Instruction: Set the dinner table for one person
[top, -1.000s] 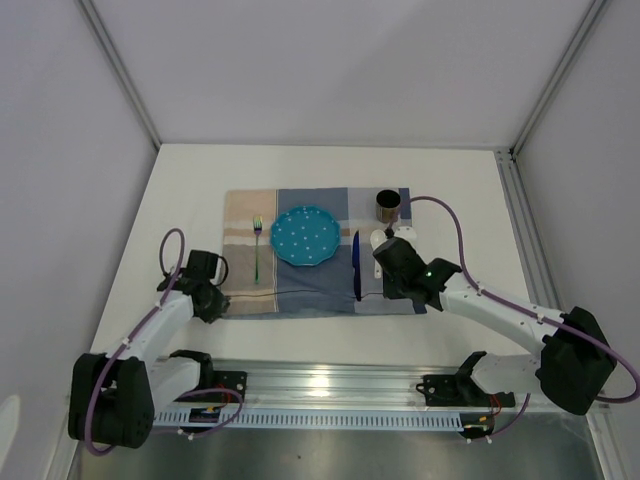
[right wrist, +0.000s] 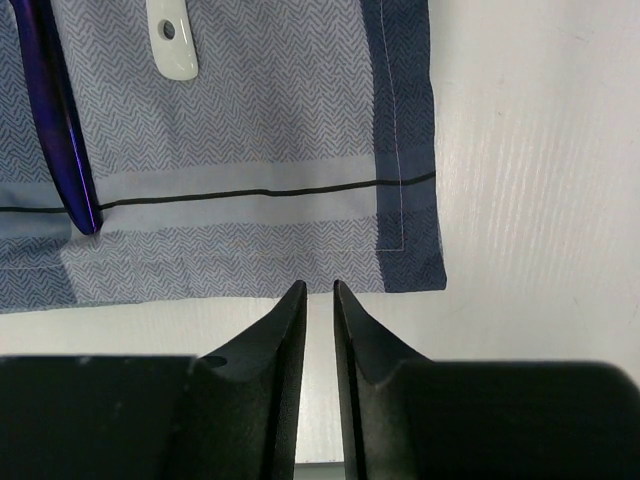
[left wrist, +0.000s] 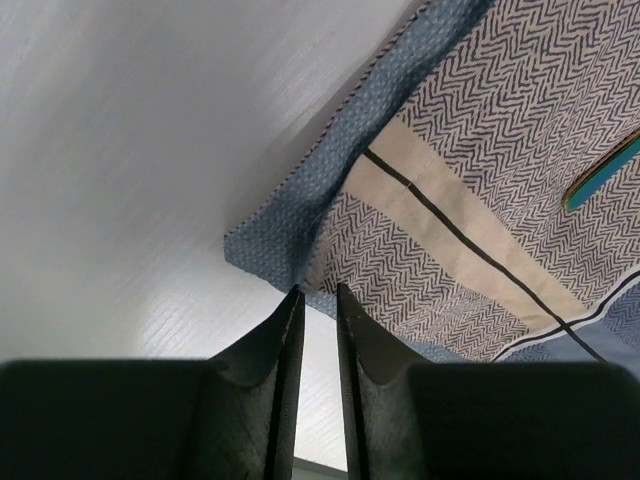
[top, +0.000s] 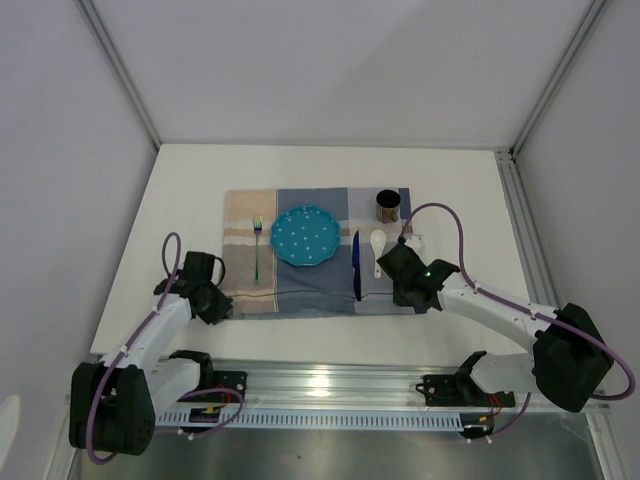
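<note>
A blue dotted plate [top: 305,236] sits mid-placemat, with a green fork [top: 256,250] left of it and a dark blue knife [top: 356,265] and white spoon [top: 377,252] to its right. A metal mug [top: 388,205] stands at the upper right. My left gripper is over the mat's lower-left corner, where the edge is folded or rumpled; its fingertips are apart and nothing is held between them. My right gripper is above the lower-right edge below the spoon, fingertips slightly apart, nothing visible between them.
The striped placemat [top: 245,205] lies on a white table [top: 460,180] with clear margins around it. Walls and metal rails border the table.
The right gripper has shifted slightly down and right, uncovering more of the spoon in the top view. The left arm has barely moved.
</note>
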